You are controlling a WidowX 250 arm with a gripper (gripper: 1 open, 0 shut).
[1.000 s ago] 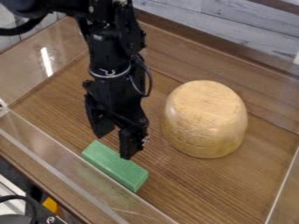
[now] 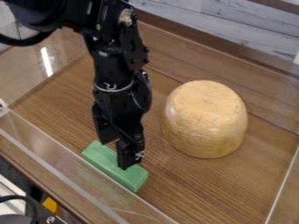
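A green rectangular block (image 2: 114,178) lies on the wooden table at the lower front, just left of centre. My black gripper (image 2: 121,147) hangs right over it, fingers open and pointing down at the block's upper part; whether they touch it is hard to tell. The arm hides part of the table behind it.
A large beige round object (image 2: 205,118) stands to the right of the gripper. The wooden table (image 2: 233,52) is clear behind and at the lower right. A transparent edge or panel runs along the lower left, with cables and a small yellow item beyond.
The gripper has shifted slightly and come lower toward the green block over the last second. The block and the round object have not visibly moved.
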